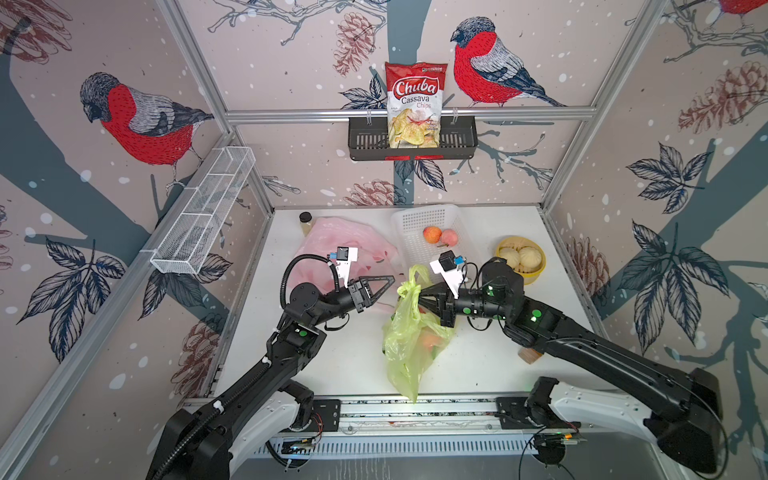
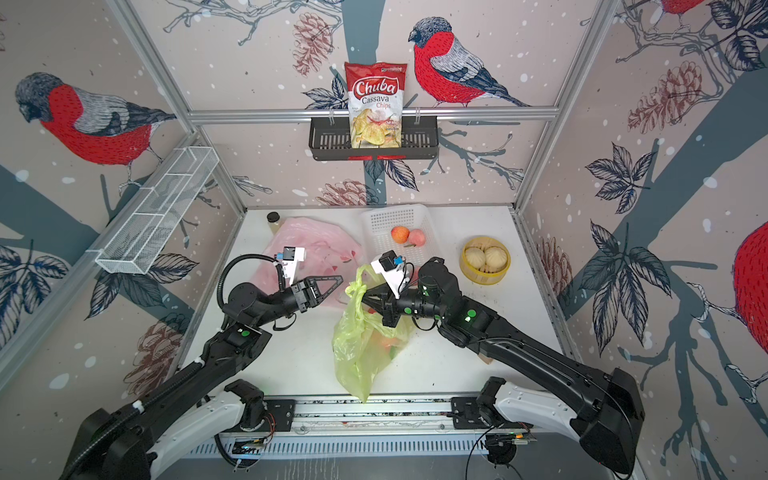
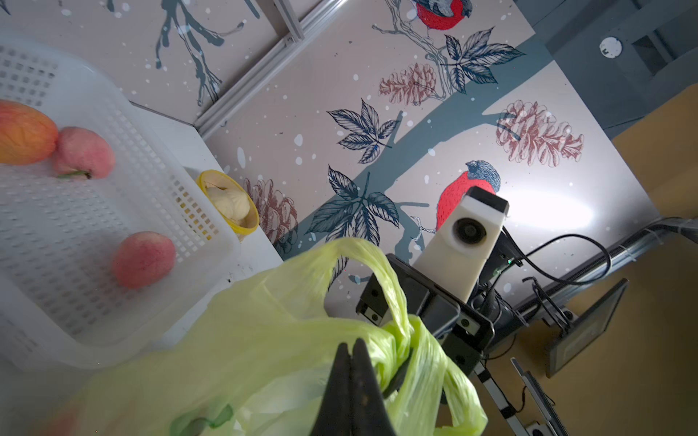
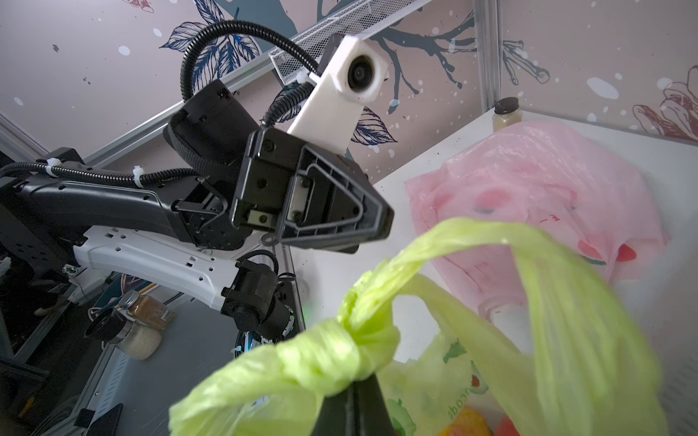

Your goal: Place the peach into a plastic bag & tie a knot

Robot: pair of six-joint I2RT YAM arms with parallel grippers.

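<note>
The green plastic bag (image 1: 412, 352) hangs over the table's front with round fruit showing faintly through its side. A twisted knot (image 4: 356, 348) gathers its top, and handle loops stick out on both sides. Right at that knot, my right gripper (image 1: 422, 297) is shut on the bag's plastic; its fingertips are partly covered. To the left, my left gripper (image 1: 391, 279) is shut with nothing between its fingers. In the left wrist view its closed fingertips (image 3: 360, 356) stand in front of the bag, and the handle end (image 3: 458, 396) at the knot lies outside them.
Behind the bag is a white perforated basket (image 1: 408, 224) with several fruits. A pink bag (image 1: 340, 240) lies at back left near a dark-lidded jar (image 1: 305, 222). At right stands a yellow bowl (image 1: 538, 257) of buns. The front left table is bare.
</note>
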